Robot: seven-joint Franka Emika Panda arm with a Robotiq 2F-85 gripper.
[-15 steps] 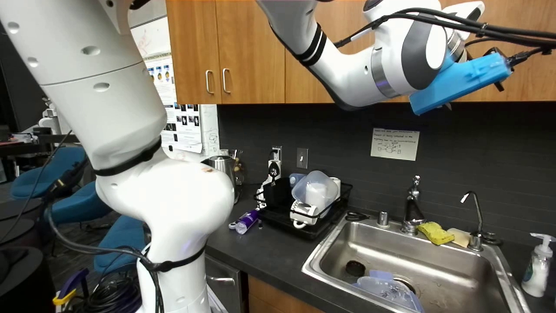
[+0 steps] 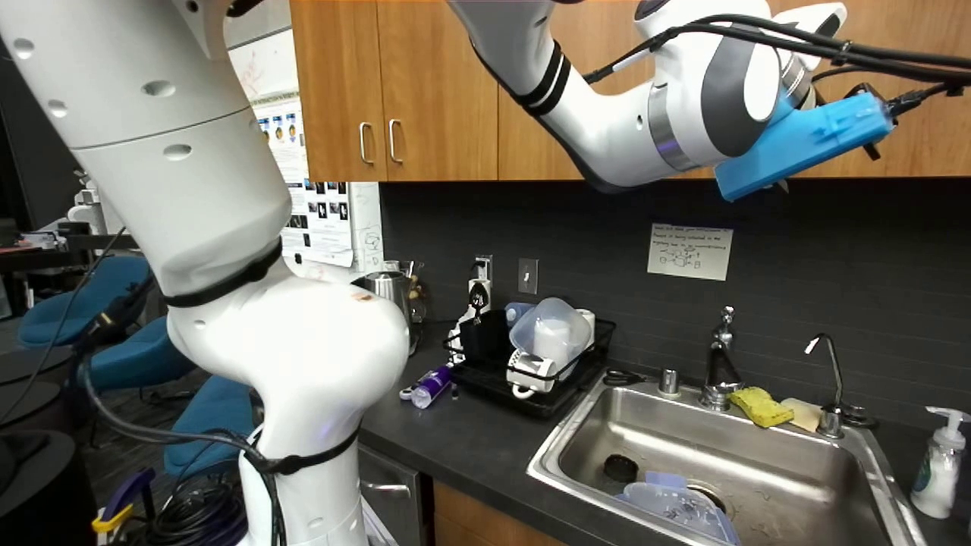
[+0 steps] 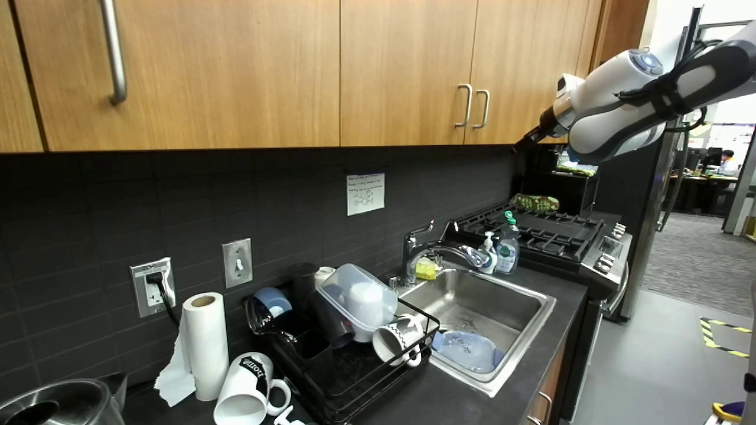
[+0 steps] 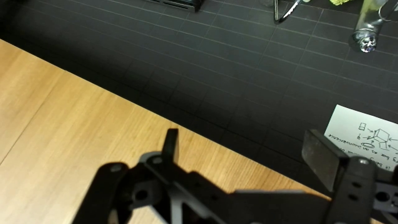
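Observation:
In the wrist view my gripper stands open, its two dark fingers wide apart with nothing between them. Below and past the fingers lie the wooden cabinet front (image 4: pixel 123 138) and the dark tiled wall, with the handwritten note (image 4: pixel 367 136) just beyond the right finger. From the second exterior view, the gripper (image 3: pixel 521 146) hangs level with the lower edge of the upper cabinets (image 3: pixel 407 78), to the right of the two handles. A blue-cased part (image 2: pixel 806 145) on the arm's end hides the fingers in the first exterior view.
Beneath the arm, a steel sink (image 2: pixel 582 491) holds a clear plastic container (image 2: pixel 678 509). Left of it stands a dish rack (image 3: pixel 368 386) with mugs and tubs. The faucet (image 2: pixel 719 364), yellow sponge (image 2: pixel 762 406) and soap bottle (image 2: pixel 940 464) line the sink. A stove (image 3: pixel 560 234) lies further right.

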